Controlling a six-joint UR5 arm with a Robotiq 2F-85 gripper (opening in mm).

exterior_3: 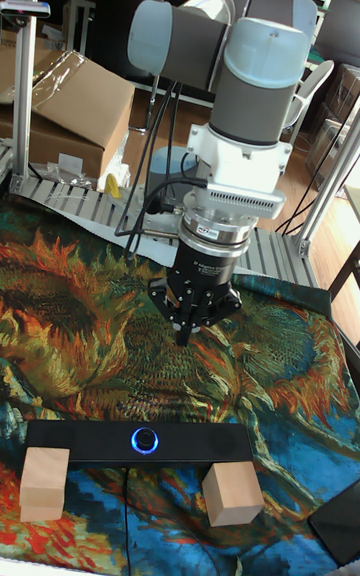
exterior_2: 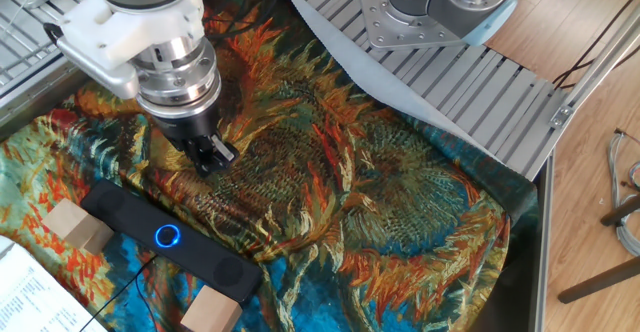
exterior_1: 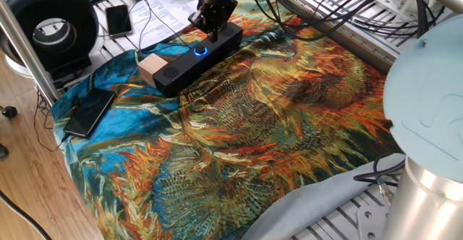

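A long black speaker with a glowing blue ring knob lies on the patterned cloth. In exterior view 3 two wooden blocks stand against its near side, one at the left end and one at the right end. My gripper points down above the cloth, on the arm's side of the speaker and apart from it. Exterior view 2 also has the gripper clear of the speaker. Its fingers look shut together, with nothing visible between them. From exterior view 1, the gripper overlaps the speaker's far part.
A black phone lies on the cloth's left side; another phone and white papers are beyond the speaker. Dark cables hang near the back edge. The middle of the cloth is bare.
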